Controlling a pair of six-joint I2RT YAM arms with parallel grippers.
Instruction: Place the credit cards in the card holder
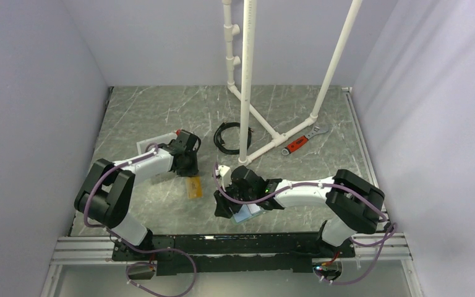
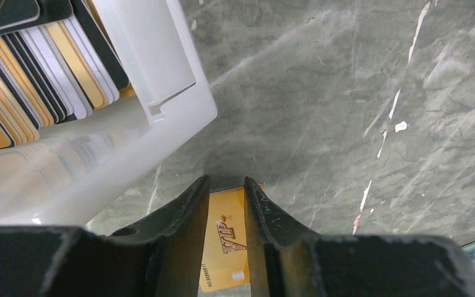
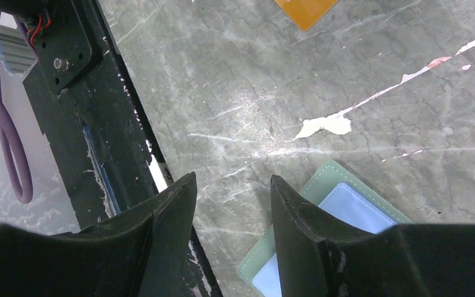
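A gold card [image 1: 194, 188] lies on the table left of centre. Over its far end is my left gripper [image 1: 188, 173], and in the left wrist view the gold card [image 2: 224, 241] shows between the parted fingers; contact with it cannot be made out. The card holder [image 1: 246, 212], green-edged with pale blue inside, lies near the front, partly covered by my right arm. In the right wrist view my right gripper is open and empty, with the holder [image 3: 352, 207] under and beyond its right finger.
A white tray [image 2: 188, 117] filled with several gold, black and white cards stands behind the left gripper. A black cable coil [image 1: 218, 139], white pipes [image 1: 266, 150] and a red-handled wrench [image 1: 297, 145] occupy the back and right.
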